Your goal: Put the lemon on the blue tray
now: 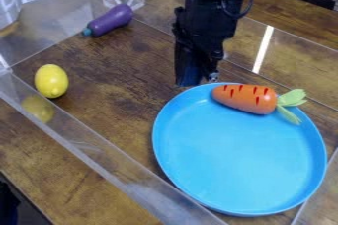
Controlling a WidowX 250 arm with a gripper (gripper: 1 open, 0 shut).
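Observation:
The yellow lemon stands on the wooden surface at the left, close to the clear side wall. On the right lies the round blue tray, with an orange carrot on its far part. My black gripper points down at the top middle, just beyond the tray's far left rim and well to the right of the lemon. Nothing shows in its grasp, but its dark fingers blend together, so how far apart they are is unclear.
A purple eggplant lies at the back left. A transparent wall runs along the front left, beside the lemon. Bare wood spreads between lemon and tray.

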